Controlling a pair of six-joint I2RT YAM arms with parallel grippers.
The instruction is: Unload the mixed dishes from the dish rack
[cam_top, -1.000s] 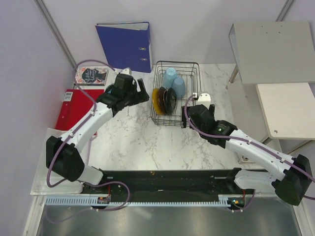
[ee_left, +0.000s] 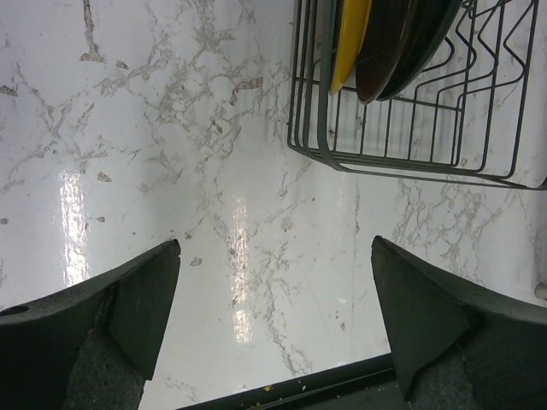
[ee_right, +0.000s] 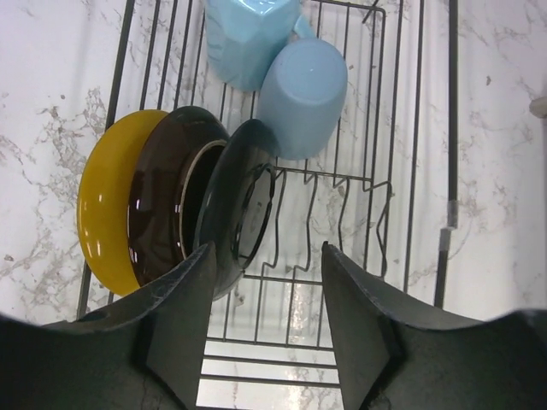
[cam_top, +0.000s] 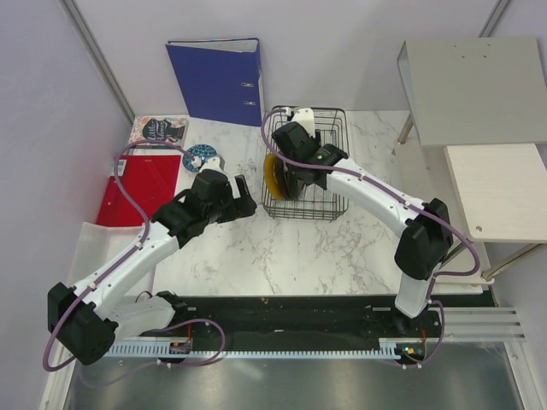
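The wire dish rack (cam_top: pixel 333 205) holds a yellow plate (ee_right: pixel 102 196), brown dishes (ee_right: pixel 149 205), a dark plate (ee_right: pixel 222 209) and light blue cups (ee_right: pixel 299 102). My right gripper is over the rack; its left finger lies against the dark plate's lower part, and whether it grips anything is unclear. My left gripper is open and empty over the counter, left of the rack.
A red board (cam_top: pixel 128 196), a book (cam_top: pixel 158 128) and a blue binder (cam_top: pixel 214 81) are at left and back. White shelves (cam_top: pixel 496 188) stand at right. The front counter is clear.
My right arm has swung from the rack's front right to over the dishes. My left arm has moved down toward the front and slightly left.
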